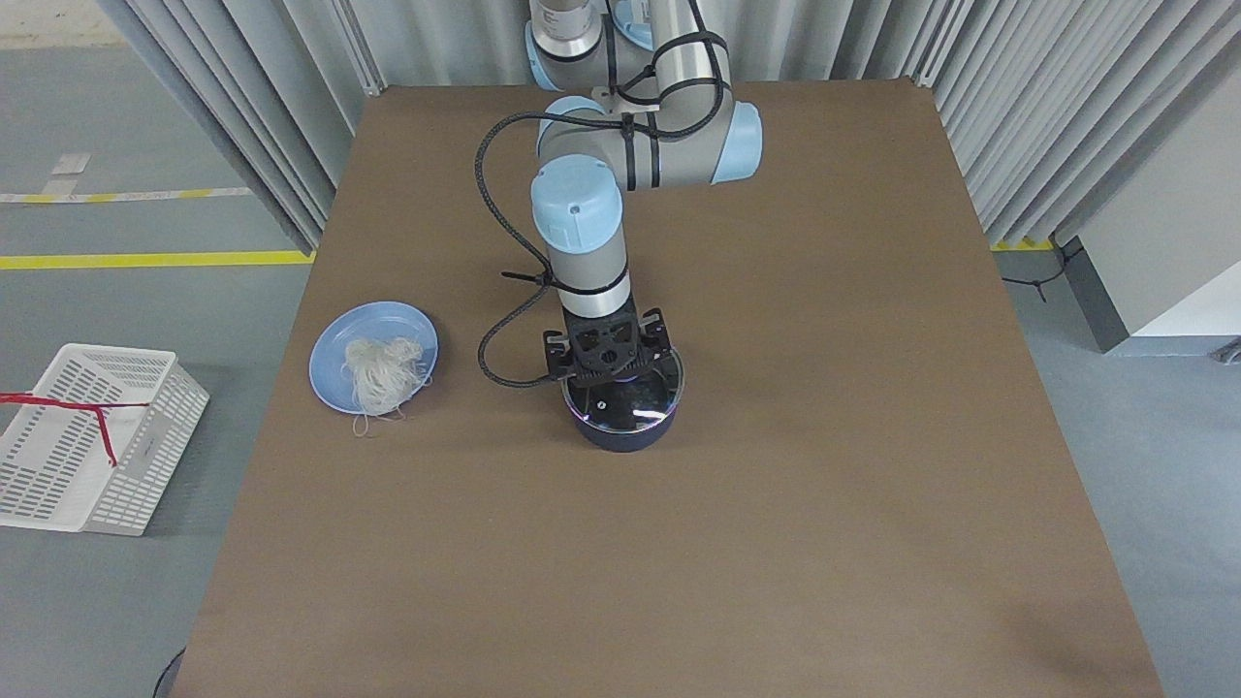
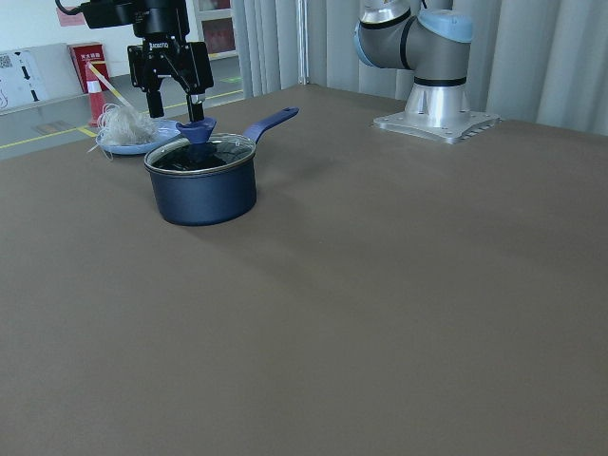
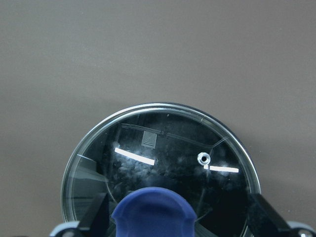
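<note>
A dark blue saucepan stands mid-table under a glass lid with a blue knob; its blue handle points backward. My gripper is lowered over the lid, its fingers just above or around the knob. In the wrist view they reach in from either side of the knob with space between them, so it is open. Whether they touch the knob is unclear. In the front view the gripper and arm hide the knob and the handle.
A blue plate with white stringy strands sits left of the pot on the brown table. A white basket is on the floor beyond the table's left edge. The table's right and front are clear.
</note>
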